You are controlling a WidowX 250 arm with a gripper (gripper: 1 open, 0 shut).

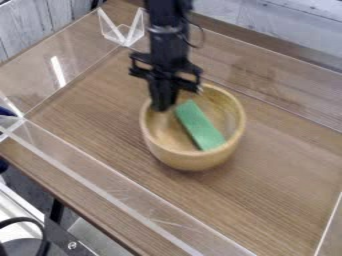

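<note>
A tan bowl [194, 150] sits on the wooden table, with a green block [201, 126] lying tilted inside it. My black gripper [163, 100] is over the left back part of the bowl's rim. It is shut, and blurred; nothing shows between its fingers.
The wooden table [80, 130] is clear to the left, right and front of the bowl. Black cables lie at the lower left, off the table's edge, and a pale surface shows at the top left.
</note>
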